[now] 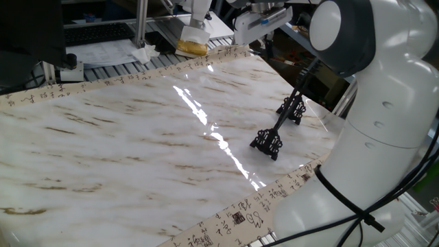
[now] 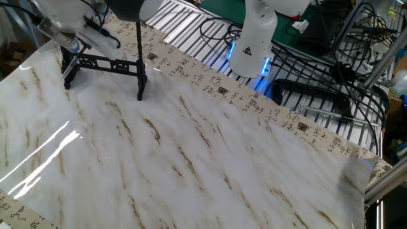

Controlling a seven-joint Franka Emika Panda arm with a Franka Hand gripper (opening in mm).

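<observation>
A black stand with ornate feet and a long crossbar is upright on the marble-patterned table. In exterior view 1 its near foot shows in full, while the arm hides some of its upper part. My gripper is at the top of that view, beyond the table's far right edge and largely cut off. In exterior view 2 the hand hangs over the stand's left end at the upper left. Its fingers are too unclear to tell how they stand or whether anything is between them.
The glossy table is otherwise bare, bordered by a beige strip with writing. A keyboard and papers lie behind it. The arm's white base is beside the table, with cables and a black tray-like frame nearby.
</observation>
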